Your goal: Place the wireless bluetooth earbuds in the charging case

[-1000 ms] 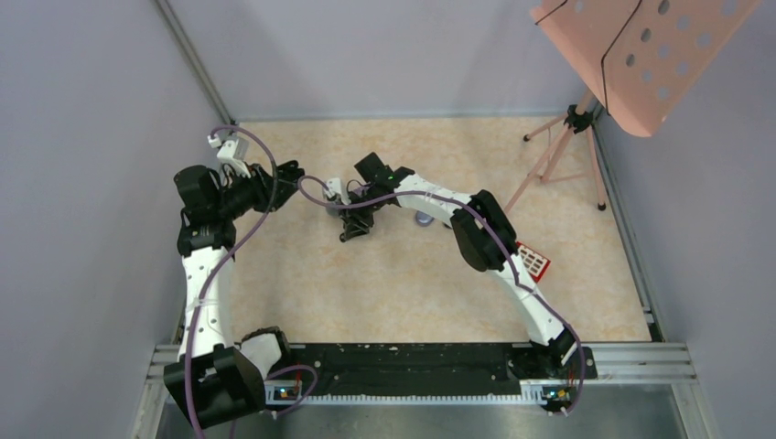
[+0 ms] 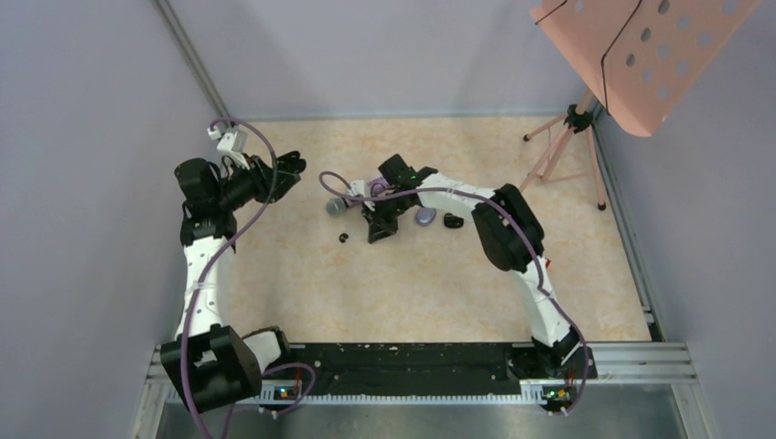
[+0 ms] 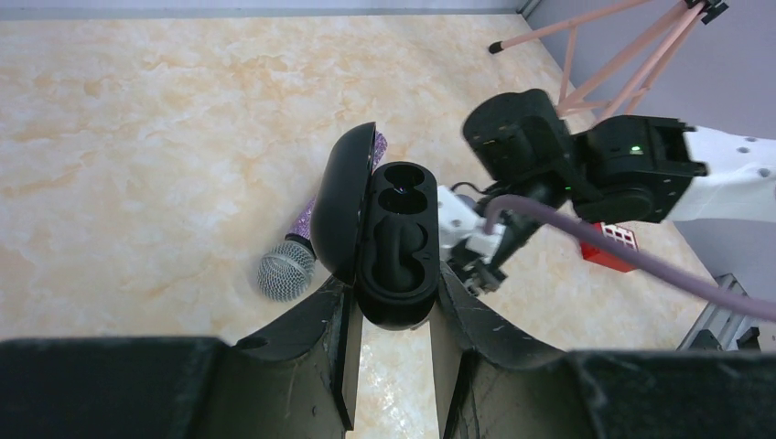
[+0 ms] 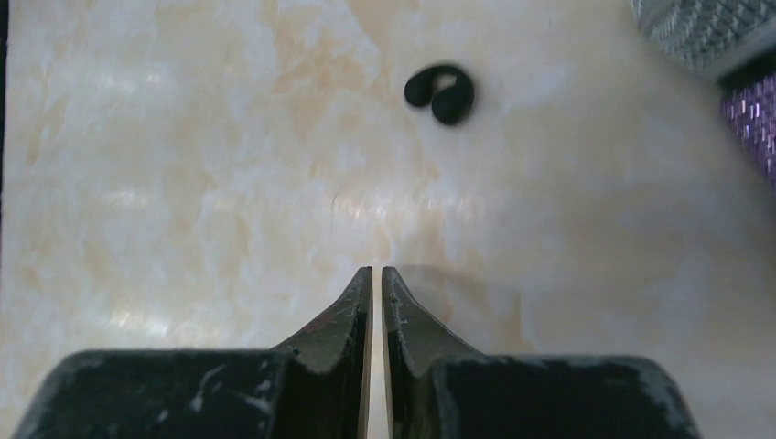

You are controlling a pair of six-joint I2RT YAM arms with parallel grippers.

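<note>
My left gripper is shut on the open black charging case [image 3: 369, 197], holding it up above the table with its lid to the left. One round well [image 3: 403, 183] of the case looks empty; the lower one holds a curved black form that looks like an earbud [image 3: 393, 251]. A black C-shaped earbud [image 4: 455, 102] lies on the table, ahead of my right gripper and apart from it. The right fingers are shut to a thin slit, and nothing shows between them. From the top, the loose earbud [image 2: 343, 238] lies left of the right gripper [image 2: 372, 239].
A purple microphone [image 3: 285, 270] with a grey mesh head lies close behind the right gripper. A blue-grey oval object [image 2: 425, 216] and a black one [image 2: 453, 221] rest right of it. A pink tripod [image 2: 560, 146] stands at the back right. The table's front is clear.
My right arm has shifted to the right, uncovering the earbud on the table and the black object, while covering most of the red box. The left arm with the case has barely moved.
</note>
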